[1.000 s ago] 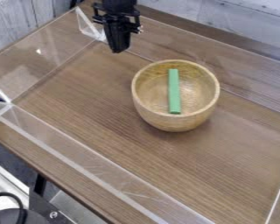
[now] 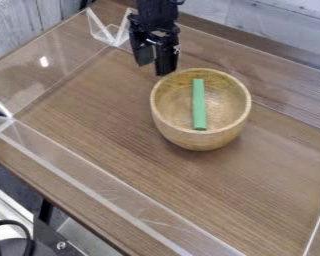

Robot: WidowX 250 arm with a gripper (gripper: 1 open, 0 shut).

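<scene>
My gripper (image 2: 160,62), black with its arm reaching in from the top, hangs just beyond the upper-left rim of a round tan bowl (image 2: 227,125). It stands open, and I see nothing clearly held in it. A green bar (image 2: 199,105) lies upright in the view inside the bowl.
The wooden table (image 2: 83,140) is largely clear to the left and below the bowl, with free room at the right. Black cables (image 2: 27,230) show at the lower left corner, off the table's edge.
My gripper has come down and toward the bowl's upper-left rim. The bowl and green bar have not visibly moved.
</scene>
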